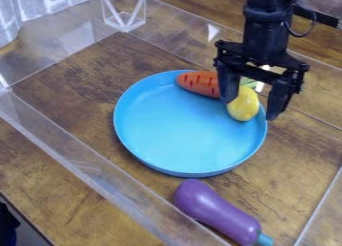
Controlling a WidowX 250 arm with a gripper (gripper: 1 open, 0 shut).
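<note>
My black gripper (251, 97) is open above the right back of a blue plate (174, 130), its fingers either side of a yellow object (243, 108). An orange carrot (198, 82) rests at the plate's back rim. Something pale green is partly hidden behind the gripper. A purple eggplant (214, 210) lies in front of the plate.
The wooden table (74, 90) is clear left of the plate. Clear plastic walls run along the left and front, and another at the lower right.
</note>
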